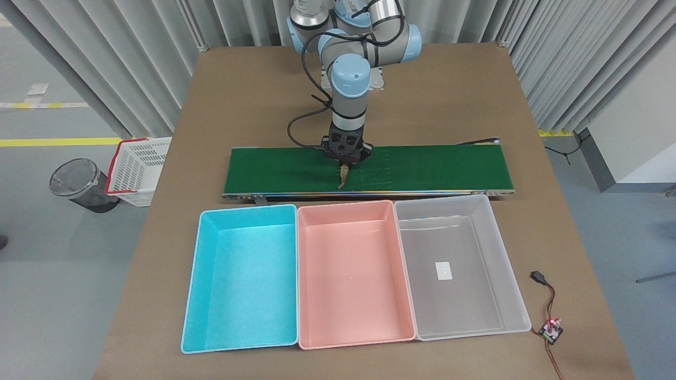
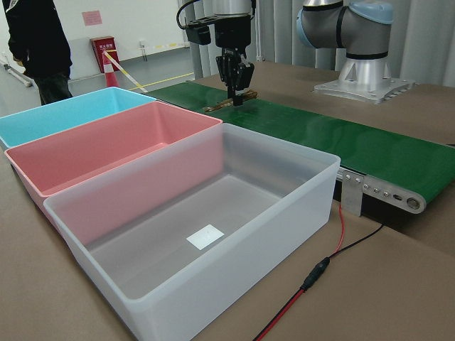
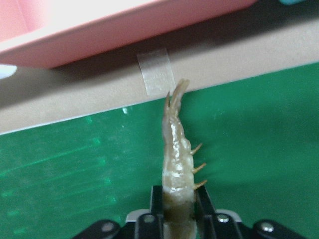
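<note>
A pale brown shrimp point(image 3: 178, 164) is held in my gripper just above the green conveyor belt point(image 1: 431, 168), tail toward the pink tray. My gripper point(image 1: 345, 161) is down over it; in the wrist view the two black fingers point(image 3: 155, 209) sit either side of the shrimp's near end and press on it. In the left view the gripper point(image 2: 236, 96) is low at the belt with the shrimp point(image 2: 220, 104) in it.
In front of the belt stand a blue tray point(image 1: 239, 278), a pink tray point(image 1: 355, 272) and a translucent grey tray point(image 1: 462, 266), all empty. A cable with a small circuit board point(image 1: 550, 331) lies at the front right.
</note>
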